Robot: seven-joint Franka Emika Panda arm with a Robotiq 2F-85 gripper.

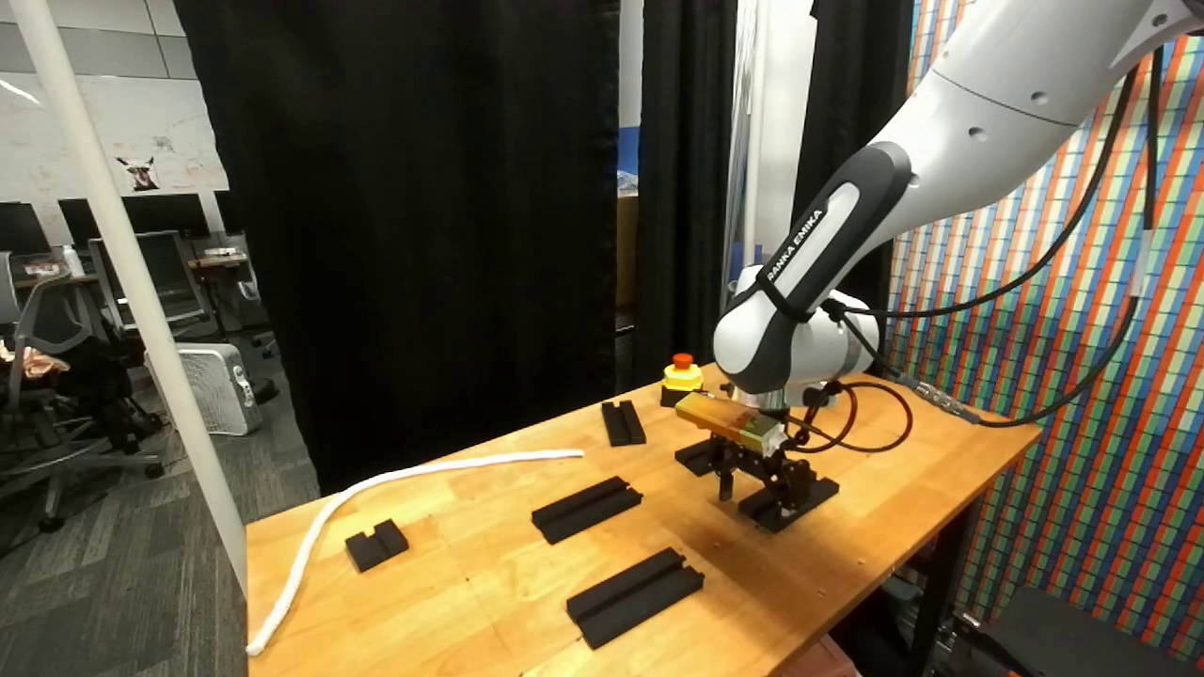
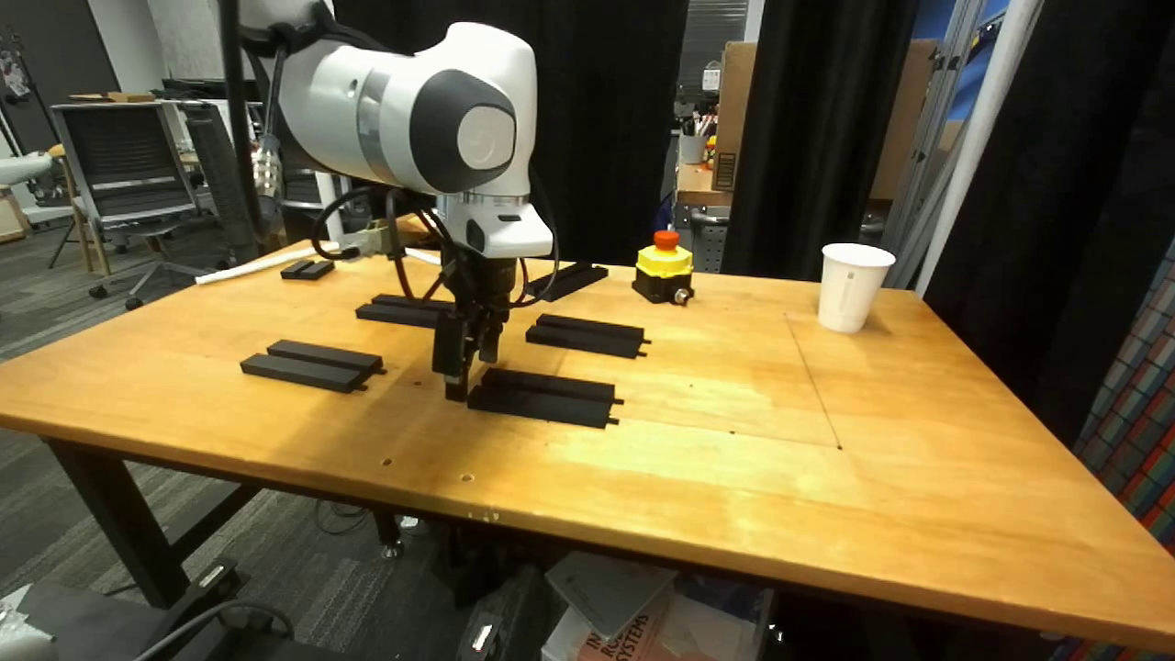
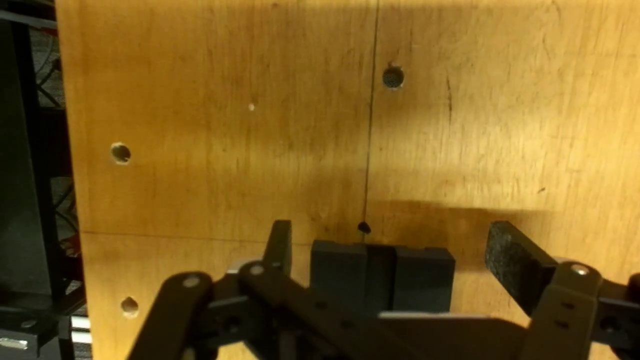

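Note:
My gripper (image 1: 756, 502) points down low over the table, its fingers open. In the wrist view, the end of a black grooved track piece (image 3: 337, 270) shows between the two spread fingers, with a gap on either side. The second exterior view has the gripper (image 2: 471, 373) at the left end of that same track piece (image 2: 545, 409), which lies flat on the wood. Whether the fingertips touch the table is hard to tell. The gripper body hides the piece's rear part in the wrist view.
More black track pieces lie apart: four long ones (image 1: 587, 508) (image 1: 634, 598), one behind the gripper (image 2: 586, 336), and a short one (image 1: 375, 545). A white rope (image 1: 372, 483) curves along the far edge. A yellow-red button (image 2: 664, 264) and a paper cup (image 2: 854, 286) stand behind; the right side is clear.

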